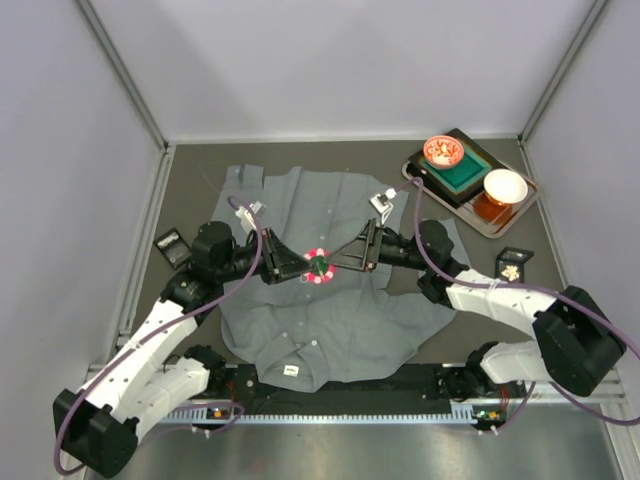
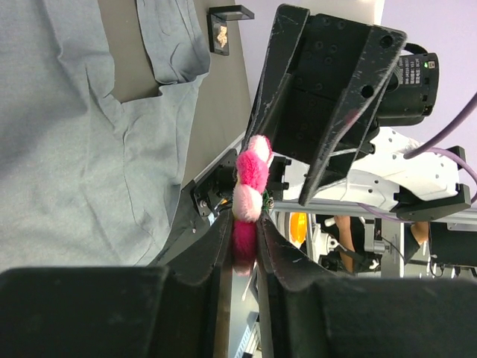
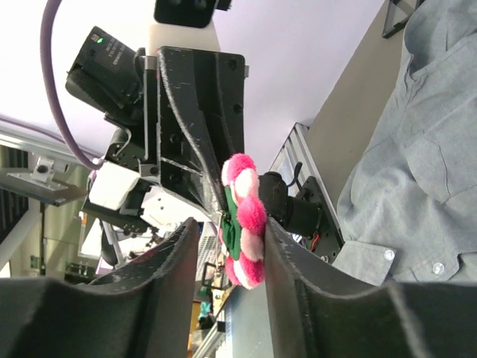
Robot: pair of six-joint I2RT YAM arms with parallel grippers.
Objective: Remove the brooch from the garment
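Observation:
The brooch (image 1: pixel 318 279), a pink and white ring of tufts with a green centre, is held above the grey garment (image 1: pixel 345 330) between the two arms. My left gripper (image 1: pixel 309 266) is shut on its edge; the left wrist view has the brooch (image 2: pixel 248 190) edge-on at the fingertips. From the right, my right gripper (image 1: pixel 334 262) meets it with fingers (image 3: pixel 175 272) apart. In the right wrist view the brooch (image 3: pixel 252 212) appears in front of that gap, close to one finger. The garment lies spread flat beneath, and no fabric shows in either gripper.
At the back right, a metal tray (image 1: pixel 535 190) carries a green-lined black box (image 1: pixel 462 172), a bowl of orange-red pieces (image 1: pixel 443 151) and a white-topped amber jar (image 1: pixel 505 187). Small dark boxes lie on the left (image 1: pixel 173 247) and right (image 1: pixel 513 265).

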